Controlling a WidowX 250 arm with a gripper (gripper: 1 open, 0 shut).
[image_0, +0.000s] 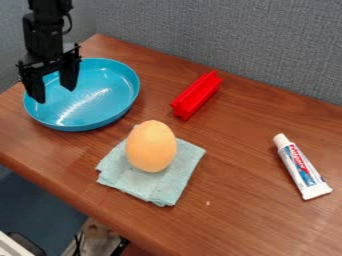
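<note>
My black gripper hangs at the upper left over the blue plate, fingers pointing down and apart, with nothing visible between them. An orange egg-shaped object stands on a folded pale grey-green cloth near the middle front of the wooden table. A red elongated block lies behind it, toward the back. A white toothpaste tube with red and blue print lies at the right.
The wooden table has clear room between the red block and the tube, and at the front right. A grey fabric panel stands along the back. The table's front left edge drops to a dark floor.
</note>
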